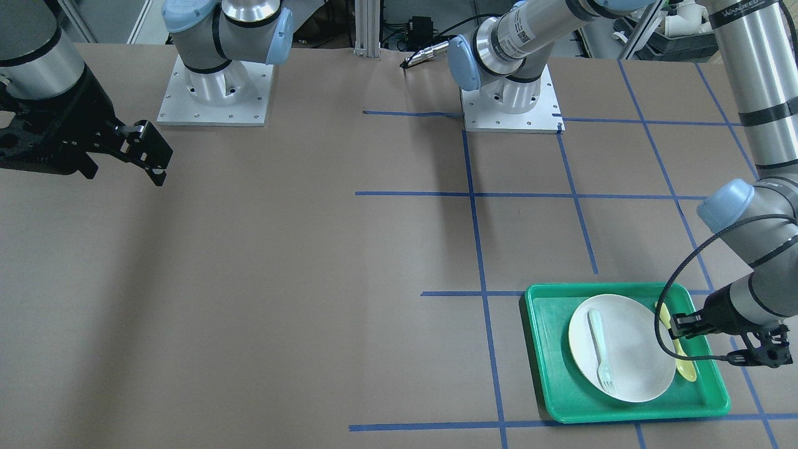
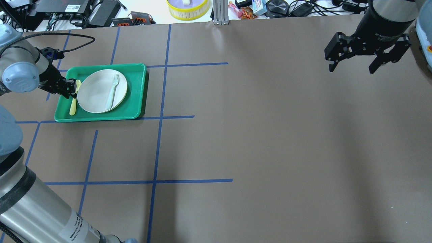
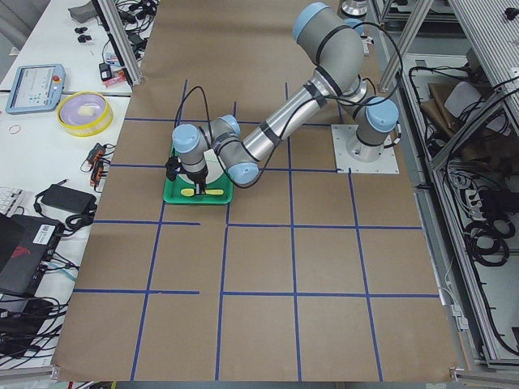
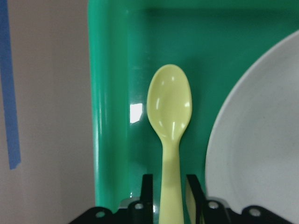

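A green tray (image 1: 550,374) holds a white plate (image 2: 95,93) with a pale fork (image 2: 113,91) lying on it. A pale yellow spoon (image 4: 169,107) lies in the tray beside the plate, along one wall. My gripper is low over that side of the tray, its two fingertips either side of the spoon handle, apart from one another. In the wrist view there is green showing between fingertips and handle, so it is not closed on the spoon.
The taped tabletop (image 1: 299,299) is bare around the tray. Other robot arms stand at the table's edges. A side bench (image 3: 24,121) with cables, devices and a yellow container lies beyond the table.
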